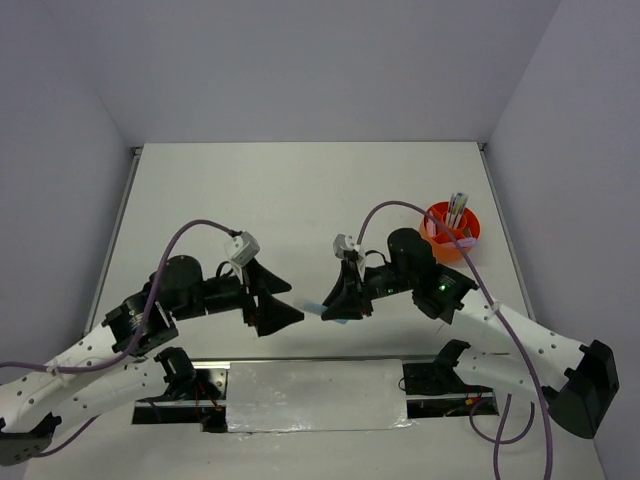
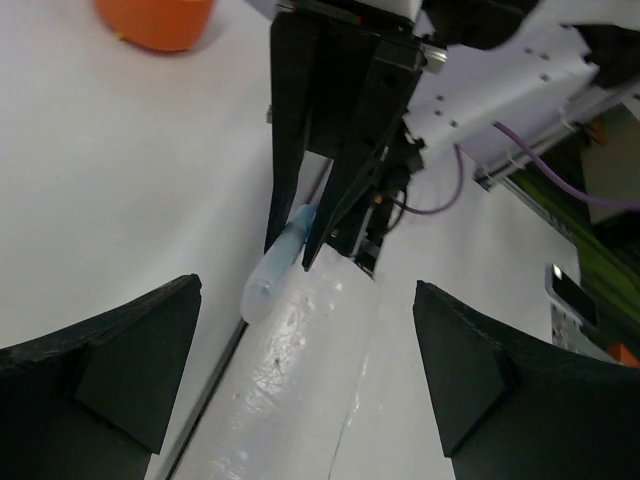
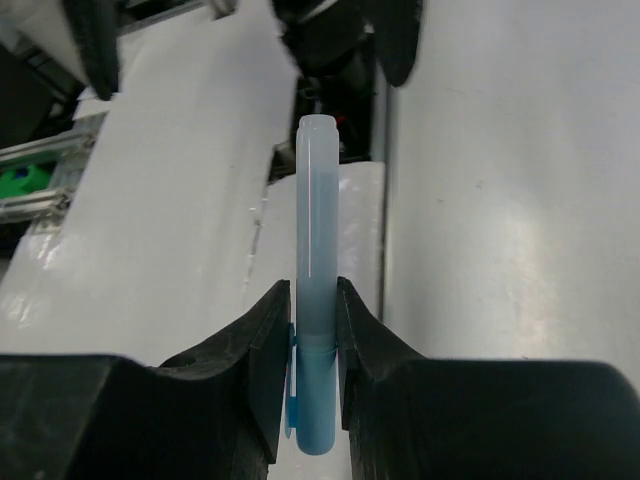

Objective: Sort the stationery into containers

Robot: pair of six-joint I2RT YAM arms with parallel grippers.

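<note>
A translucent light-blue pen or marker (image 3: 316, 250) is held upright in the right wrist view by my right gripper, shut on its lower part; in the left wrist view it pokes out from the right fingers toward my left gripper. The left gripper stands open with nothing between its fingers, just left of the pen in the top view (image 1: 336, 311). An orange container (image 1: 440, 250) at the right of the table holds several pens and pink items, with inner compartments.
The white table (image 1: 230, 180) is clear across its middle and back. Its front edge runs below both grippers, with a cable-strewn gap and a pale panel beyond. Grey walls enclose the sides and back.
</note>
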